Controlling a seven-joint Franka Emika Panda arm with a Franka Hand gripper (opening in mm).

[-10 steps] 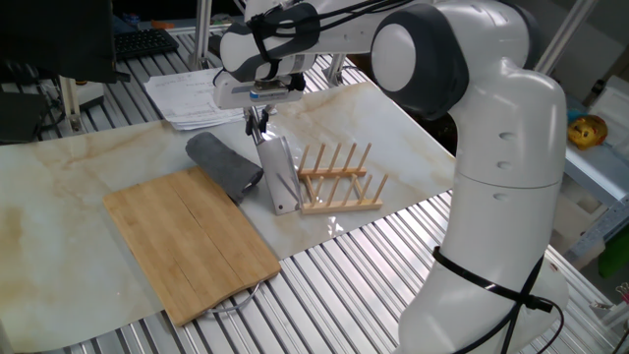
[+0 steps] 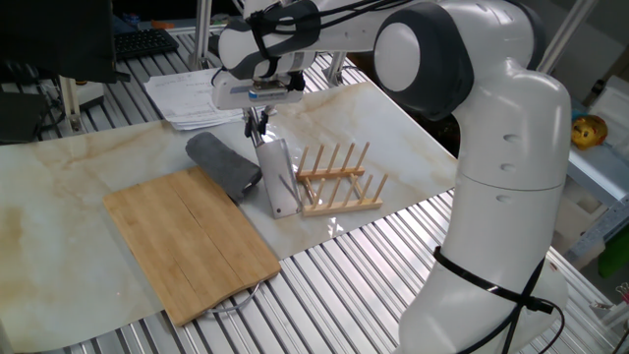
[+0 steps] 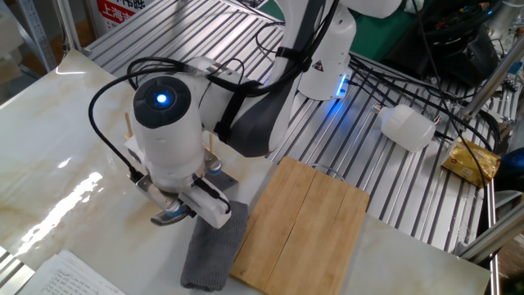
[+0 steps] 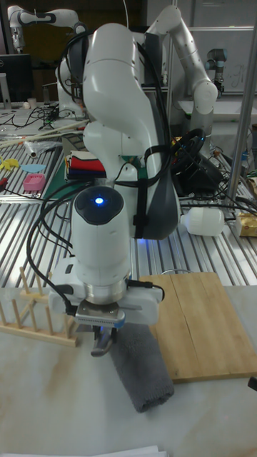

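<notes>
A cleaver with a broad silver blade (image 2: pixel 279 182) hangs below my gripper (image 2: pixel 257 122), which is shut on its handle. In exterior view 1 the blade points down and toward the camera, between the rolled grey towel (image 2: pixel 224 165) and the wooden peg rack (image 2: pixel 341 187). Whether its lower end touches the table cannot be told. From above, the hand hides most of the cleaver; part of the blade (image 3: pixel 223 182) shows beside it. The towel (image 4: pixel 143 370) lies right of the gripper (image 4: pixel 104 338) in exterior view 3, partly against the cutting board.
A wooden cutting board (image 2: pixel 192 241) lies flat at the table's near edge, with a wire loop sticking out from under it. Papers (image 2: pixel 182 99) lie behind the hand. The marble-patterned surface (image 2: pixel 59 197) left of the board is clear.
The blade's lower end has shifted very slightly downward in exterior view 1, and the arm has moved a touch. Towel, board and rack have stayed put.
</notes>
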